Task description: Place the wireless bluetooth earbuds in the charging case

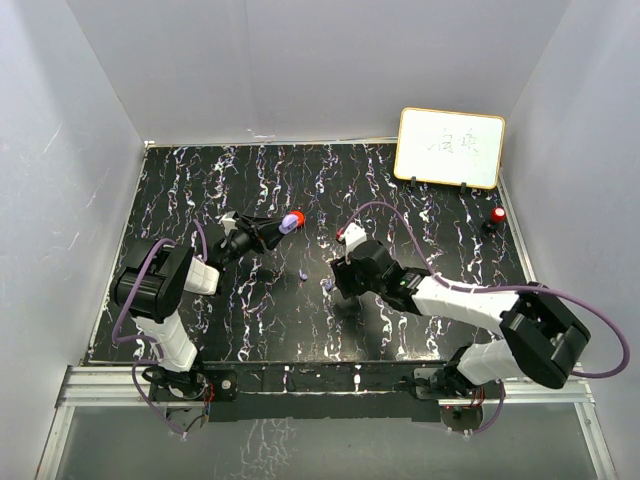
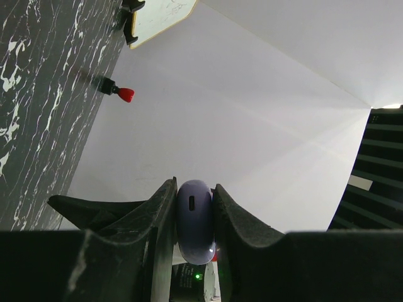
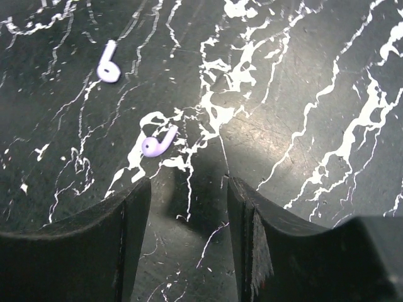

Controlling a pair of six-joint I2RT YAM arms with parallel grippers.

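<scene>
A closed-looking purple charging case point(image 2: 196, 223) is pinched between the fingertips of my left gripper, which is raised above the table's left half in the top view. On the dark marbled table lie two pale purple earbuds. The nearer earbud point(image 3: 159, 143) sits just ahead of my right gripper's fingers, and the farther earbud point(image 3: 108, 64) lies up and left of it in the right wrist view. My right gripper points down at the table, open and empty, with both earbuds outside its gap.
Red-topped objects stand on the table: a red item point(image 1: 298, 217) behind the case and a red-capped bottle point(image 1: 495, 218) at the far right. A whiteboard point(image 1: 450, 148) leans at the back right. Front middle table is clear.
</scene>
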